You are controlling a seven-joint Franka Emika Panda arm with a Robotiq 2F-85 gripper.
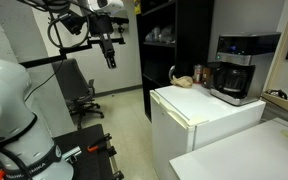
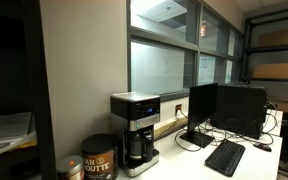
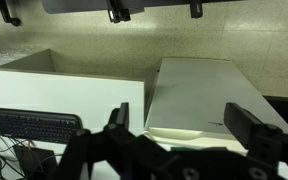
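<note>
My gripper hangs high at the left in exterior view 1, in the air and well apart from the counters. In the wrist view its dark fingers stand wide apart, with nothing held between them, so it is open. A black and silver coffee maker with a glass carafe stands at the back of the white counter. Exterior view 2 shows the same coffee maker beside a dark labelled canister and a smaller jar. The gripper is not in exterior view 2.
A tan object lies near the counter's back edge. A lower white surface adjoins the counter. The keyboard and monitor occupy the desk. Open floor lies beside the counter; an office chair stands behind.
</note>
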